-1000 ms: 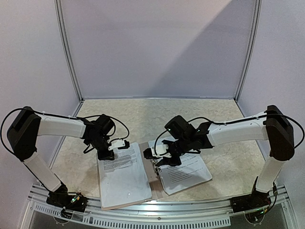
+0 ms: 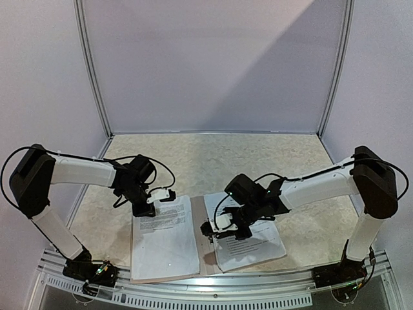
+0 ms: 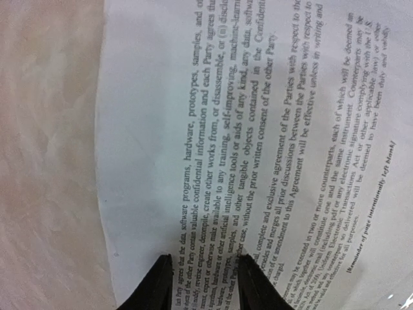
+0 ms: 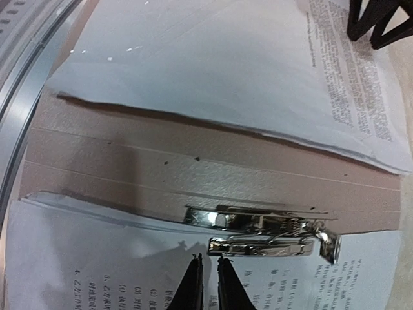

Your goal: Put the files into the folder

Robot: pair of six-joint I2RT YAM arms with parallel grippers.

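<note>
The brown folder [image 2: 206, 258] lies spread out at the table's front edge. White papers [image 2: 166, 248] cover its left half, and printed sheets with Chinese text [image 4: 97, 258] lie on the right half. A metal clip [image 4: 271, 239] sits along the spine, over the edge of those sheets. My left gripper points at the upper left papers, its fingers apart and nothing seen between them. Just beside the clip, over the right sheets, is my right gripper. Its fingers are nearly together; whether anything thin is pinched does not show.
Bare table [image 2: 213, 155] stretches behind the folder, with more free room at its right. A metal rail [image 2: 213, 290] runs along the front, close to the folder's lower edge. The left fingertips also show in the right wrist view's upper right corner.
My right gripper has moved toward the front edge. The folder has turned slightly, its left half's lower end shifting left and its spine now straighter. My left arm looks still.
</note>
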